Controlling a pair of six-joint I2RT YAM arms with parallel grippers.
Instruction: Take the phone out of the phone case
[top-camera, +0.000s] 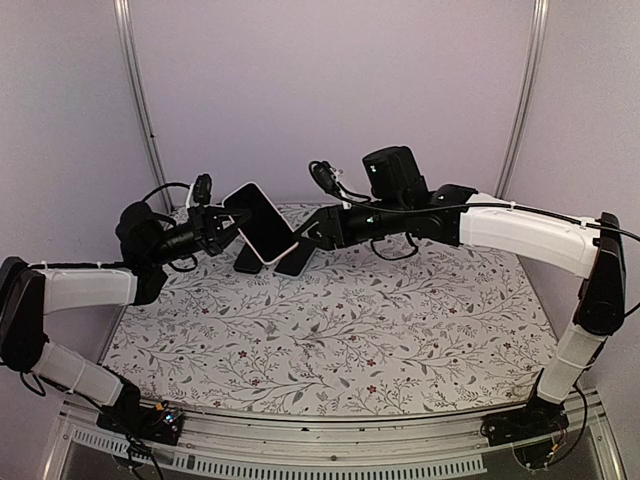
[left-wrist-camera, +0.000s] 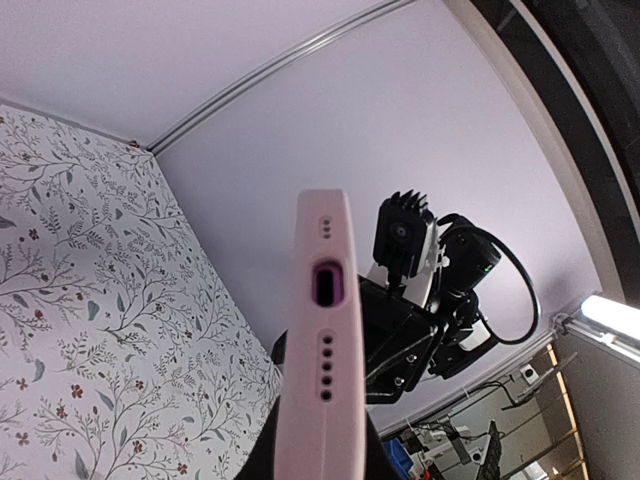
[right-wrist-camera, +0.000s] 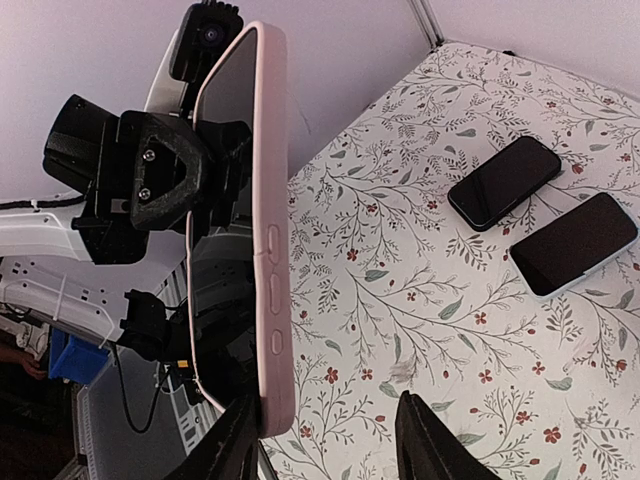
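Note:
A phone in a pink case (top-camera: 258, 222) hangs tilted in the air, screen toward the top camera, with my left gripper (top-camera: 225, 222) shut on it. The left wrist view shows the case's pink edge (left-wrist-camera: 320, 390) with its port and holes; the right wrist view shows its side with buttons (right-wrist-camera: 270, 200). My right gripper is open, fingers spread just beside the case's lower end, nothing clearly between them; whether one finger touches the case I cannot tell.
Two dark phones lie on the floral table at the back left, one (right-wrist-camera: 505, 180) beside the other (right-wrist-camera: 570, 245). The middle and front of the table (top-camera: 350, 350) are clear.

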